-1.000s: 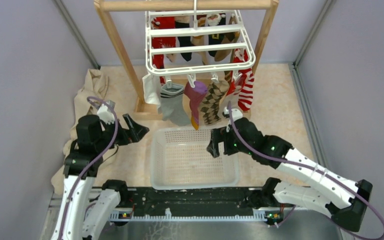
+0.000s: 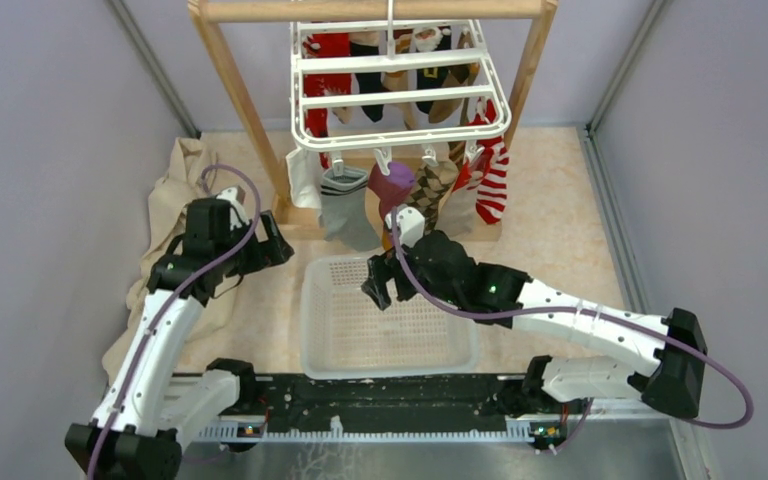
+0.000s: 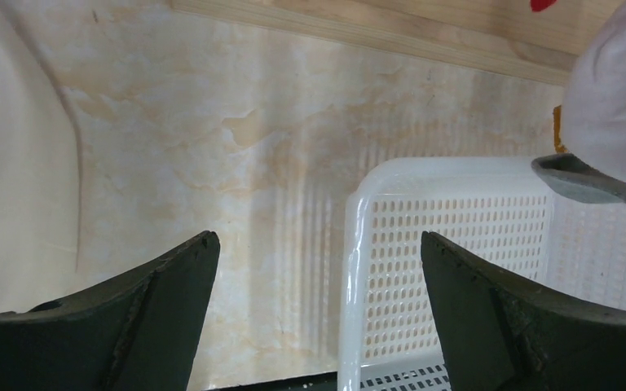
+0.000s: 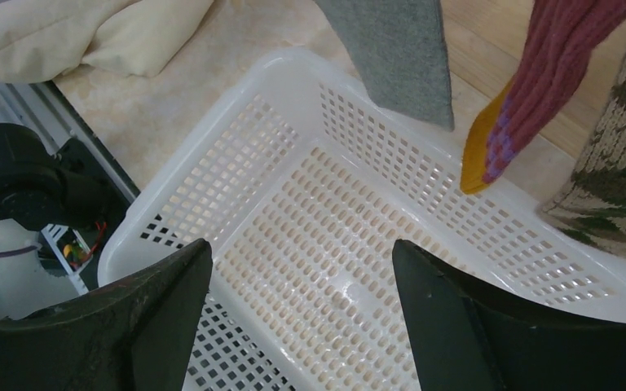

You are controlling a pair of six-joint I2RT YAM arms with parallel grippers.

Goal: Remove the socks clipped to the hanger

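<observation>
Socks hang from clips on the white hanger (image 2: 400, 98): a grey sock (image 2: 345, 210), a purple and yellow one (image 2: 390, 182), a checked one (image 2: 430, 188), a red-striped one (image 2: 492, 190), others behind. My left gripper (image 2: 268, 248) stands open, left of the white and grey socks. My right gripper (image 2: 384, 285) hangs open over the basket, below the hanging socks. In the right wrist view the purple sock (image 4: 538, 90) and a camouflage-like sock (image 4: 611, 187) hang beyond the fingers.
An empty white perforated basket (image 2: 320, 340) lies below the hanger. The wooden stand (image 2: 235, 80) frames the hanger. Beige cloth (image 2: 175, 170) lies along the left side. Grey walls enclose both sides.
My right gripper has moved left, toward the middle under the socks. My left gripper has risen slightly in the top view. Both stay open; the socks hang as before.
</observation>
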